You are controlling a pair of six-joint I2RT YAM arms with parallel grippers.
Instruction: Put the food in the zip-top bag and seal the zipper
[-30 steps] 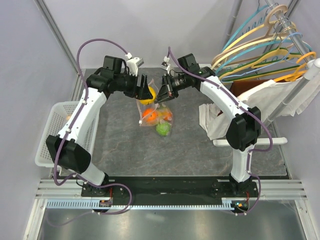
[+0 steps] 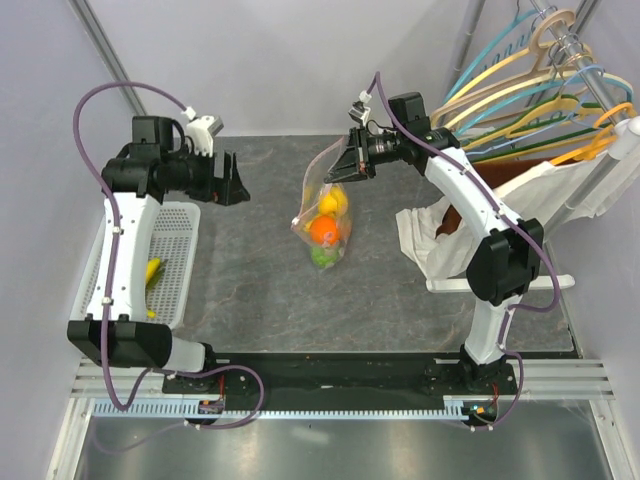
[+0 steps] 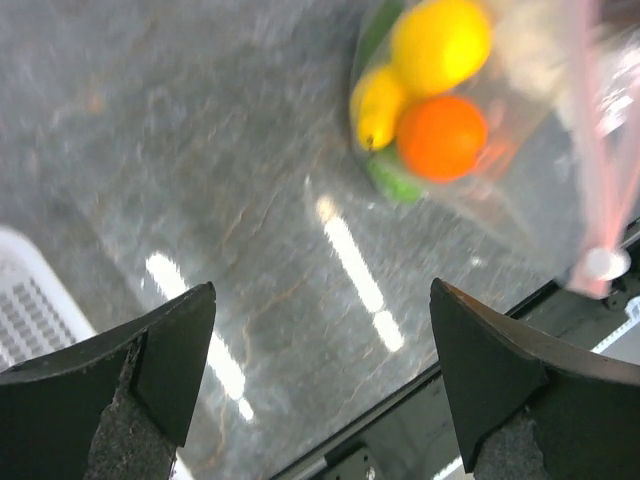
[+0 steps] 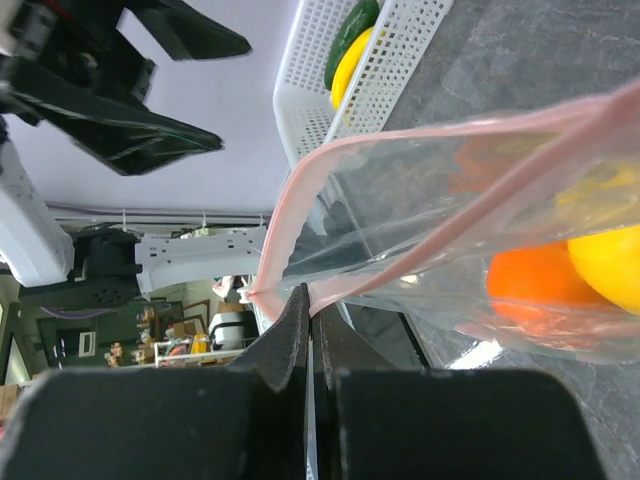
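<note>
A clear zip bag (image 2: 320, 240) with pink top stands in the middle of the table, holding orange (image 2: 324, 229), yellow (image 2: 333, 201) and green items. My right gripper is shut on the bag's rim at the top. My left gripper (image 2: 225, 185) stands open left of the bag, above the table, with nothing between its fingers. A white basket (image 2: 172, 270) at the left holds a yellow banana (image 4: 347, 68) and a green cucumber (image 4: 352, 40).
Plastic hangers on a rail and white cloth (image 2: 425, 240) occupy the right. The front and middle-left of the table are clear.
My left gripper has moved away left from the bag, leaving a yellow fruit inside it. My right gripper has shifted slightly right with the bag's rim.
</note>
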